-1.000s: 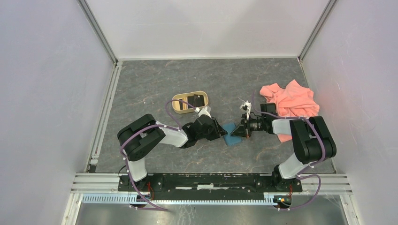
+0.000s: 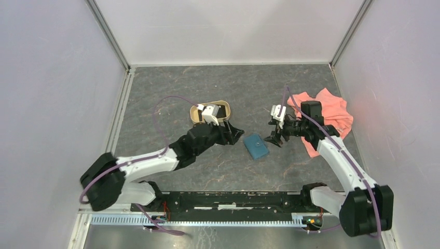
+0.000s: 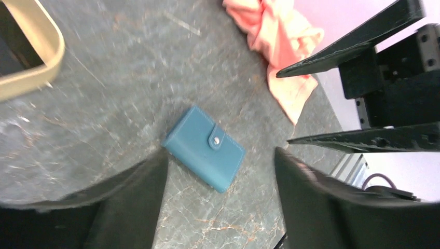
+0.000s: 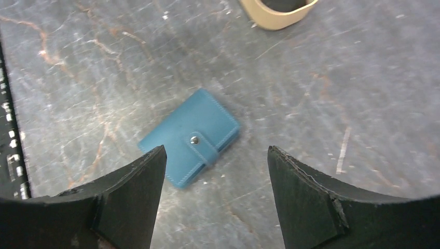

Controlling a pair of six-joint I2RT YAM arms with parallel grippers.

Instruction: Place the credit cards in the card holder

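The blue card holder [image 2: 256, 147] lies closed on the table, its snapped strap [image 4: 203, 149] visible in both wrist views. My left gripper [image 2: 233, 133] is raised to the left of it, fingers apart with nothing visible between them. My right gripper [image 2: 274, 137] hangs up and to the right of the holder, open and empty; in the right wrist view its fingertips [image 4: 155, 161] frame bare table and the holder. The cream tray [image 2: 225, 105] with dark items in it stands behind the left arm. I cannot tell whether cards are among them.
A crumpled pink cloth [image 2: 332, 109] lies at the right, partly under the right arm. The back and left of the table [image 2: 161, 85] are otherwise clear. White walls bound both sides and the back.
Both grippers have risen away from the card holder, the left toward the tray and the right up and rightward. The card holder is now uncovered on the table.
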